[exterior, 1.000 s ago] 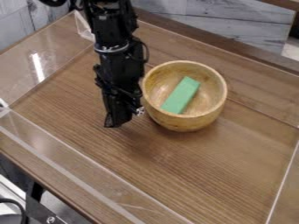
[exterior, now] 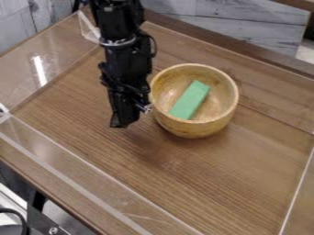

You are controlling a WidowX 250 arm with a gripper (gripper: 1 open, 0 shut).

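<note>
A black robot arm reaches down from the top left of the camera view, its gripper (exterior: 123, 119) low over the wooden table (exterior: 157, 184), just left of a tan round bowl (exterior: 214, 119). The gripper looks shut, with nothing visible between its fingers. A green rectangular block (exterior: 189, 99) lies tilted inside the bowl, toward its left side.
The front half and right side of the table are clear wood. A white marbled surface stands behind the table at the back. A black cable (exterior: 13, 215) shows at the lower left, and white edging runs along the left.
The gripper has shifted very slightly, its wrist turning a little. The bowl and green block stay where they were.
</note>
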